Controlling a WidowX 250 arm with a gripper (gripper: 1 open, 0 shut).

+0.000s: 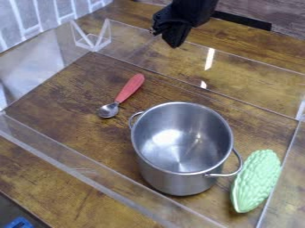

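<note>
The black gripper (174, 30) hangs high at the top centre, above and beyond the spoon, its fingers too dark and small to show their opening. A spoon with a red handle (128, 89) lies on the wooden floor of the clear-walled workspace, bowl toward the lower left. A steel pot (181, 154) with two side handles stands at lower centre, empty. A green textured oval pad (255, 183) lies at its right.
Clear plastic walls (71, 154) border the work area on several sides. Bare wood (53, 98) is free left of the spoon and behind the pot toward the back right.
</note>
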